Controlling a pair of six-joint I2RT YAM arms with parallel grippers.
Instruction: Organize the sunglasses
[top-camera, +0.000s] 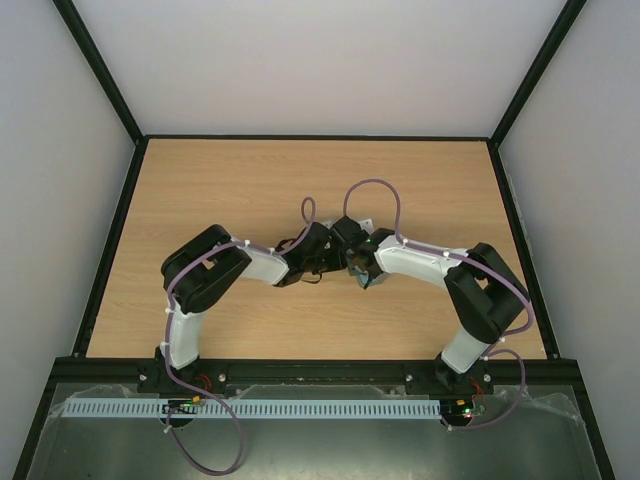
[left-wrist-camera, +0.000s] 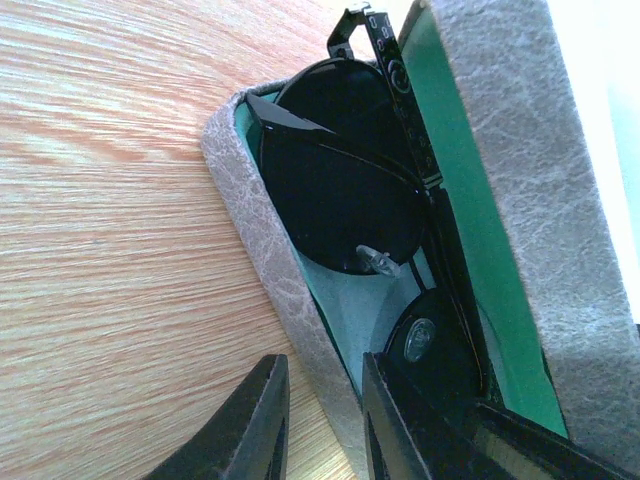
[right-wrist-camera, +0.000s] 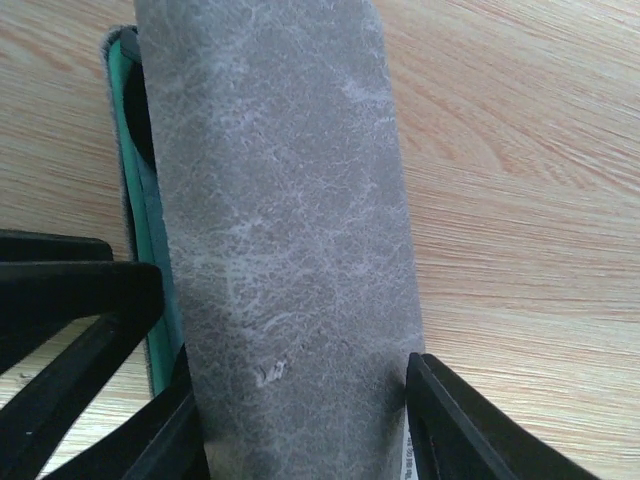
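Black sunglasses lie folded inside a grey case with a green lining, seen in the left wrist view. The case's lid stands partly raised over them. My left gripper is open at the case's near wall, with a finger on each side of that wall. In the right wrist view my right gripper has its fingers apart on either side of the grey lid, the right fingertip at the lid's edge. From above, both grippers hide most of the case.
The wooden table is clear around the case, at the back and on both sides. Both arms meet closely at its middle, with little room between the grippers. Purple cables arch above the arms.
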